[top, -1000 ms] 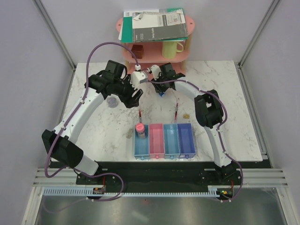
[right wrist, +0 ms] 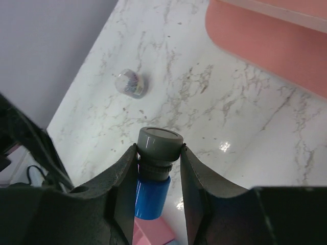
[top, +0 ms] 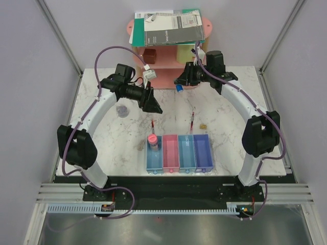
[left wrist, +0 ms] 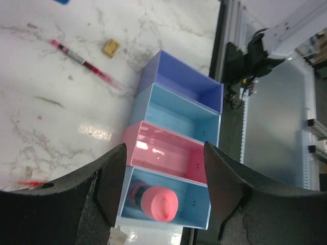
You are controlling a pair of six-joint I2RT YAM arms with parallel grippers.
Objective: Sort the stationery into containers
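Gripped in my right gripper is a small bottle with a grey cap and blue body (right wrist: 152, 198), held above the table. From the top, its blue end (top: 179, 88) shows below the fingers, near the shelf. My left gripper is open and empty, above the table left of centre. In the divided box, a pink-capped bottle (top: 153, 140) stands in the leftmost light blue compartment (top: 154, 166). The pink (top: 171, 153), light blue (top: 187, 153) and dark blue (top: 203, 153) compartments look empty. Behind them lie a red pen (top: 192, 122), another red pen (top: 152, 125) and a small tan block (top: 203, 126).
A clear cup-like object (top: 122, 111) rests at the left of the table. At the back stands a pink shelf (top: 166, 76) with books (top: 171, 28) on top and a brown box (top: 149, 56). Open table lies to the right.
My right gripper, with the blue bottle, has moved right and back. The right arm has swung outward. Lately my left arm has shifted slightly, its gripper going right.
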